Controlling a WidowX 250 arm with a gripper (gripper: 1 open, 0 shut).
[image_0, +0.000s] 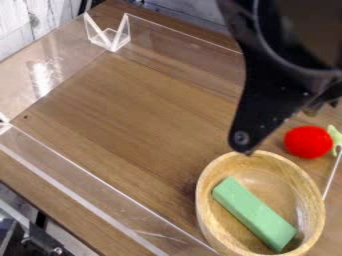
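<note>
My gripper (274, 115) is a large dark shape filling the upper right of the camera view, above the right side of the table and higher than a wooden bowl (214, 210). Its fingertips are mostly out of clear sight, so whether it is open or shut, or holds anything, cannot be told. The bowl at the lower right holds a green rectangular block (254, 214). A red round object (307, 142) sits just behind the bowl, with a pale green piece (334, 138) beside it.
The wooden table (120, 120) is clear in its middle and left. Transparent walls (107, 205) edge it, with a clear bracket (108, 35) at the back left. A thin rod stands at the right of the bowl.
</note>
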